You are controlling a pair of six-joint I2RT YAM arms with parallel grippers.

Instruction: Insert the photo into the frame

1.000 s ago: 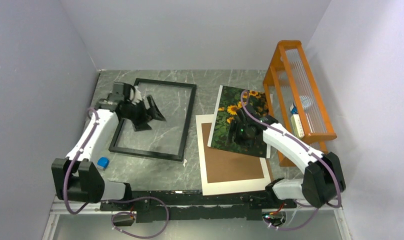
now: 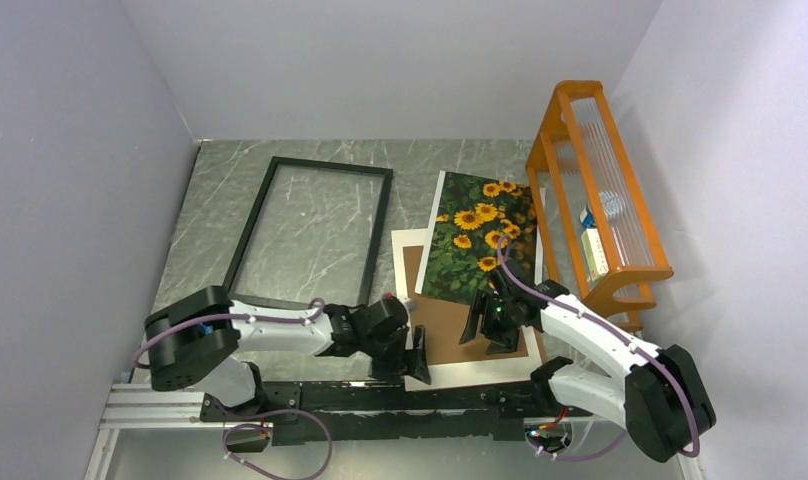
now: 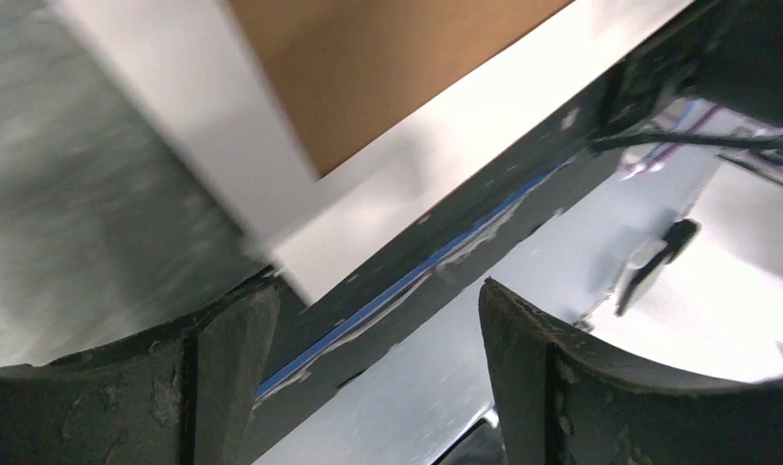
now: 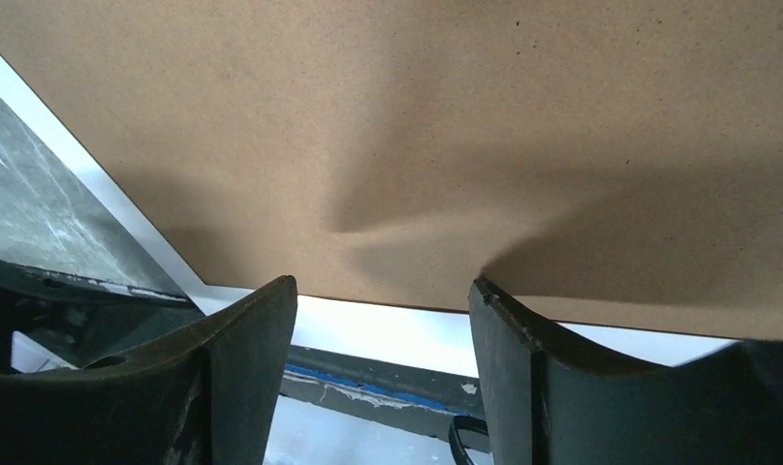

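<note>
The sunflower photo (image 2: 470, 225) lies face up, overlapping the back part of a brown board with a white border (image 2: 460, 375). To the left is the empty black picture frame (image 2: 380, 225), flat on the table; my left arm covers part of its front edge. My left gripper (image 2: 417, 362) has its fingers apart at the board's front-left corner. In the left wrist view that white corner (image 3: 320, 247) appears just beyond the fingers. My right gripper is over the front part of the brown panel (image 4: 388, 174), fingers apart and nothing seen between them.
A wooden rack with ribbed clear panels (image 2: 635, 270) stands along the right side, close to the photo. The grey marbled table (image 2: 215, 200) is bare at the far left. Its dark front edge (image 2: 450, 400) runs just before the board.
From over the frame, my left gripper has swung right and forward to the board's front-left corner. The right one has shifted from over the photo toward the front. Photo, board and frame look unmoved.
</note>
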